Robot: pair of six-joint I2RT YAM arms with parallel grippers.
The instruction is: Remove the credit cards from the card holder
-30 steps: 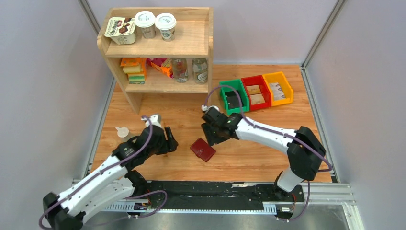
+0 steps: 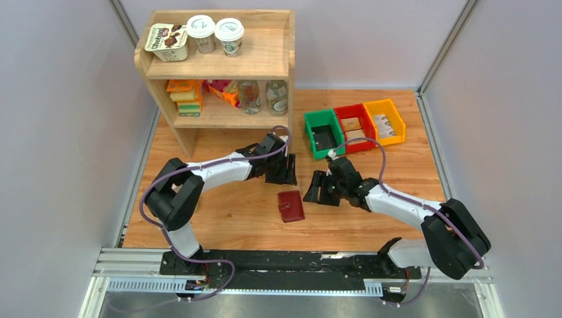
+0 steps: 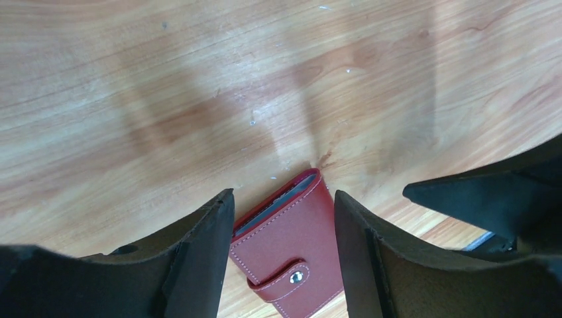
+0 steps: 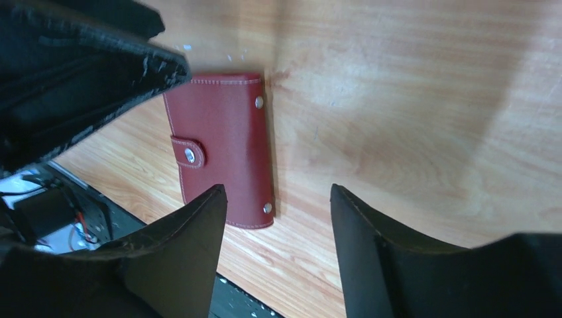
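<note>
The dark red card holder (image 2: 291, 207) lies flat on the table, its snap strap closed. In the left wrist view the card holder (image 3: 291, 245) shows a bluish edge inside its open top slot. My left gripper (image 2: 289, 173) hovers just beyond it, fingers apart; from its own camera, the gripper's (image 3: 283, 197) fingers appear on either side of the holder, seemingly above it. To the right, apart from the holder, my right gripper (image 2: 318, 192) is part open and empty. The right wrist view has the card holder (image 4: 232, 152) left of the gripper, with studs along its spine.
Green (image 2: 323, 151), red (image 2: 361, 146) and yellow (image 2: 395, 131) bins stand at the back right. A wooden shelf (image 2: 219, 66) with cups, bottles and packets rises behind the left arm. Open table surrounds the holder, but both grippers are close together.
My left arm has swung right, to behind the card holder. The holder has turned and shifted slightly right. My right gripper has moved right of it.
</note>
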